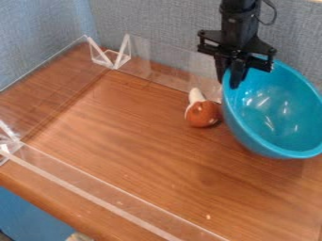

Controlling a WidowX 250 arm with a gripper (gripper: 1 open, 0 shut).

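A black gripper (235,68) hangs at the top right, shut on the back-left rim of a large blue bowl (274,118), which is tilted and fills the right side of the view. Its fingertips are partly hidden at the rim. Just left of the bowl, an orange-brown mushroom-like object (201,114) with a pale stem lies on the wooden surface.
The wooden table (113,141) is clear across the left and middle. Transparent barriers with white brackets (111,56) line its back and front-left. A grey padded wall stands behind.
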